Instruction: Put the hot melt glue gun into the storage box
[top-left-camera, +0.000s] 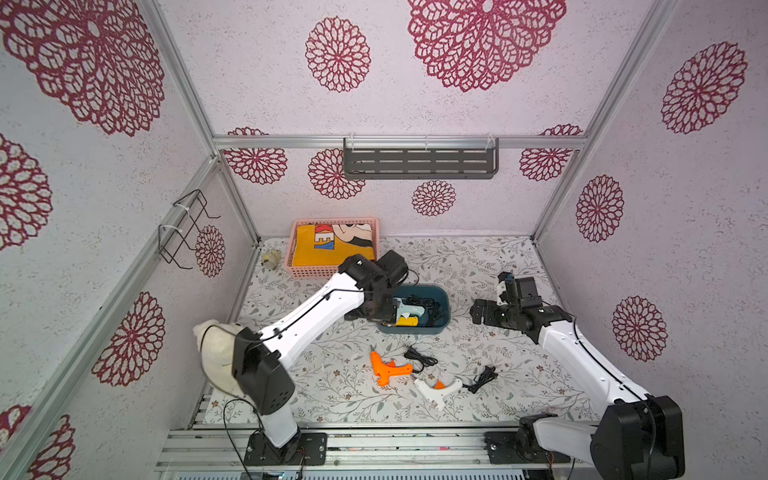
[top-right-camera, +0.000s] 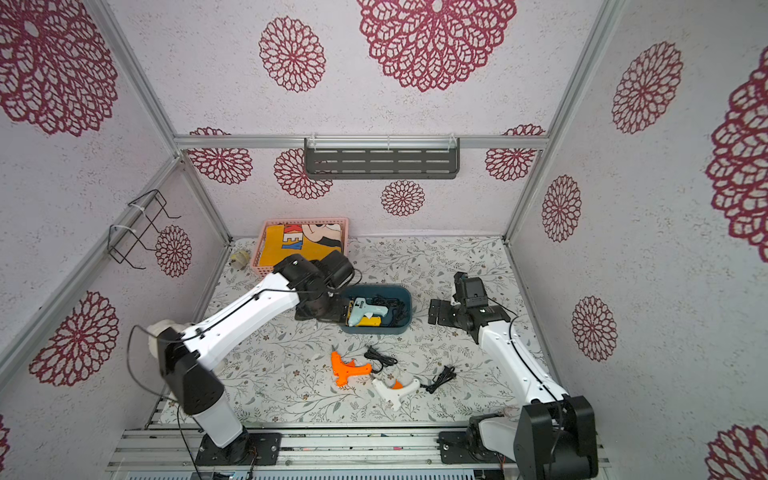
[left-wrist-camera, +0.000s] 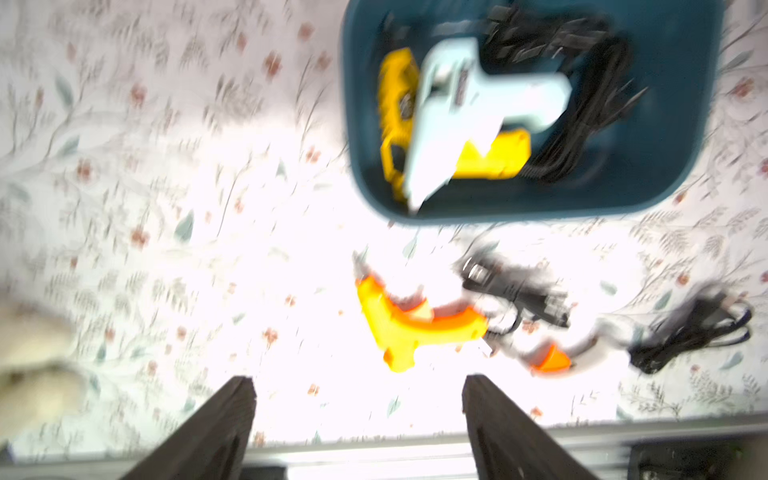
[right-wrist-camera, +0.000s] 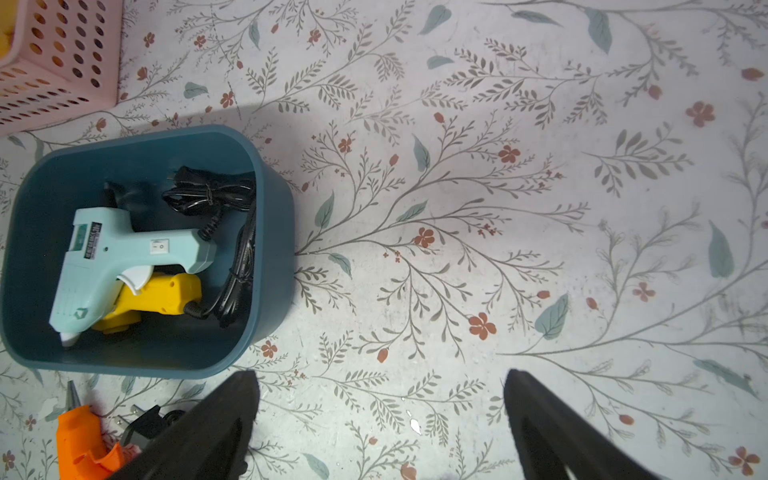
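The blue storage box (right-wrist-camera: 276, 248) stands mid-table. Inside it a pale mint glue gun (right-wrist-camera: 120, 248) lies over a yellow glue gun (right-wrist-camera: 164, 294), with black cords beside them. In front of the box an orange glue gun (top-left-camera: 389, 368) rests on the table. A white glue gun with an orange trigger (top-left-camera: 437, 393) lies to its right, nearer the front edge. My left gripper is open and empty, up at the box's left side. My right gripper hangs open to the right of the box, also with nothing between its fingers.
A pink basket (top-right-camera: 262, 270) with a yellow cloth stands at the back left. Black cords (top-left-camera: 482, 379) lie by the two guns on the table. A white plush toy (top-left-camera: 209, 360) sits at the left, partly behind my left arm. Free table lies right of the box.
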